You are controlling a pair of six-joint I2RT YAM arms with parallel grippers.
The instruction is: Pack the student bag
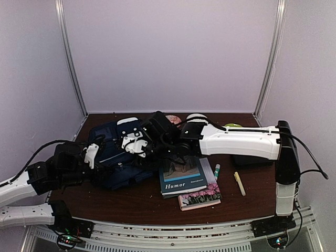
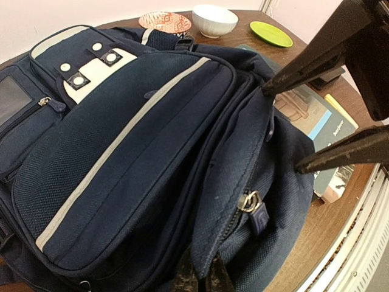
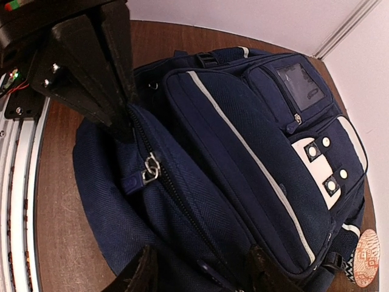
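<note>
The navy backpack (image 1: 110,136) lies at the left of the table. My left gripper is shut on the backpack's fabric at the end of a zipped side opening, whose zipper pull (image 2: 258,216) shows in both wrist views. My right gripper hangs over that same zip, part open, with its fingertips low in its own view near a second pull. To the right lie the blue Humor book (image 1: 181,176), a flowered book (image 1: 199,198), a glue stick (image 1: 217,171) and a yellow marker (image 1: 239,184).
At the back stand a patterned bowl (image 2: 164,21), a white bowl (image 2: 214,21) and a green plate (image 2: 270,33). A black case (image 1: 252,160) lies at the right, partly behind the right arm. The front strip of table is mostly clear.
</note>
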